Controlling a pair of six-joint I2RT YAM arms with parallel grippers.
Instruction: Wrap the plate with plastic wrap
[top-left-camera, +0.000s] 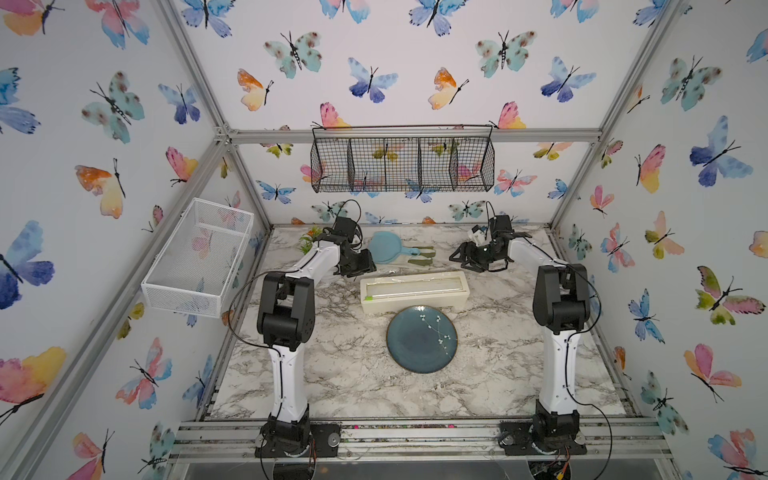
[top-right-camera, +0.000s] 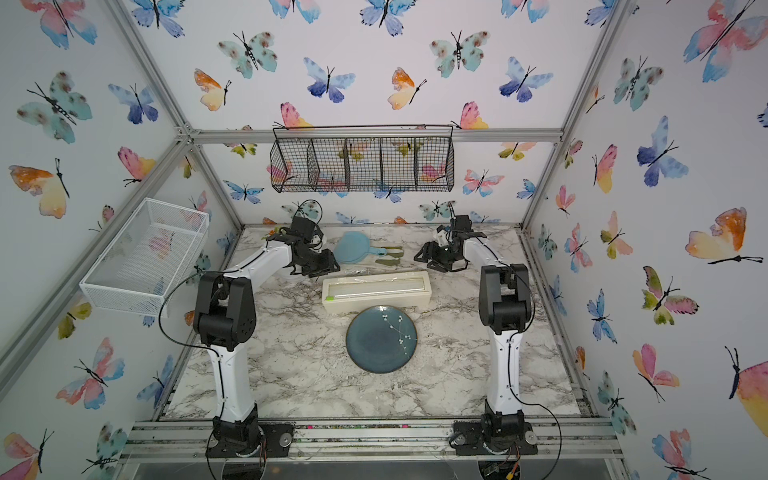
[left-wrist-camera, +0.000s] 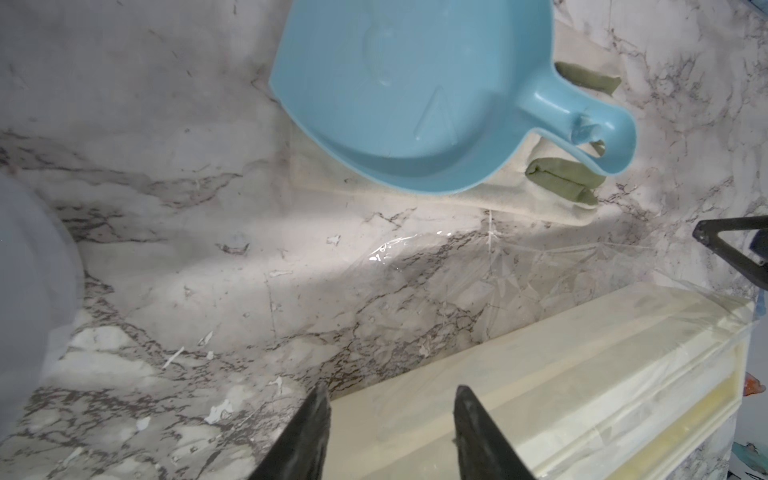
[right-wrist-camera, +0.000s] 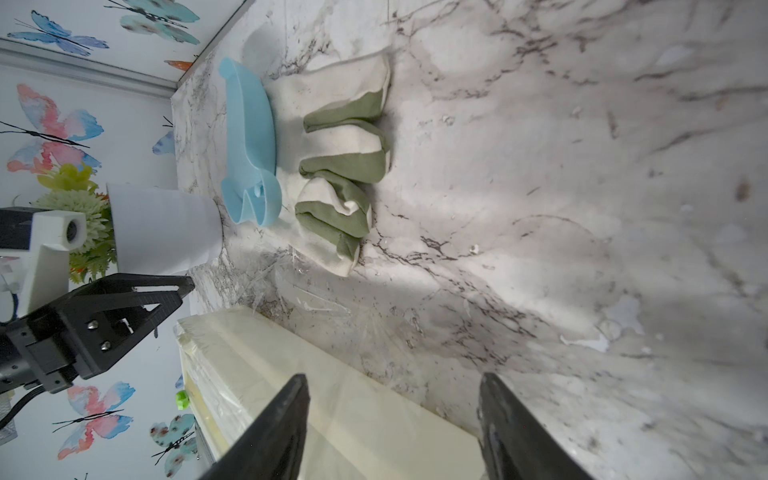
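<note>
A dark blue round plate (top-left-camera: 412, 344) with a white blossom pattern lies bare on the table, in front of the long cream wrap box (top-left-camera: 413, 301). From the box's back edge, clear plastic wrap (left-wrist-camera: 552, 272) trails onto the marble, crinkled and hard to trace. My left gripper is at the box's left end, fingers apart, nothing between them but the view of the box. Beyond the box's right end, my right gripper has its fingers apart too, with the box and table showing between them. Neither gripper shows any film caught in it.
Behind the box, a light blue dustpan-like scoop (left-wrist-camera: 416, 88) rests on a cream and green cloth (right-wrist-camera: 336, 168). A white pot (right-wrist-camera: 160, 228) with flowers stands at the back left. The front table is clear around the plate.
</note>
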